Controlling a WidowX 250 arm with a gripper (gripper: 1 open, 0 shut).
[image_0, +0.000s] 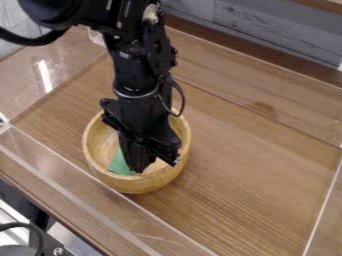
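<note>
A black robot arm reaches down from the top left into a round wooden bowl (158, 178) on the wooden table. Its gripper (140, 158) is low inside the bowl, over a green object (118, 165) lying there, which is partly hidden by the fingers. The fingertips are dark and overlap, so whether anything is between them is hard to see.
The wooden table top (254, 160) is clear to the right and behind the bowl. A pale wall runs along the back. The table's near left edge lies close to the bowl, with cables below it.
</note>
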